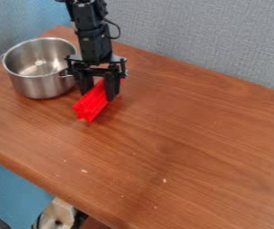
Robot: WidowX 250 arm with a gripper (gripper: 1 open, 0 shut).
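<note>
My gripper (98, 82) points down at the table beside the steel pot, shut on a red block (90, 105). The block lies low, angled toward the front left, partly hidden behind the black fingers. The steel pot (39, 84) stands just to the left, open at the top, with nothing visible inside.
The wooden table (187, 152) is clear to the right and in front. A grey wall (211, 36) runs behind it. The table's front left edge drops to a blue area, with some objects at the bottom left corner.
</note>
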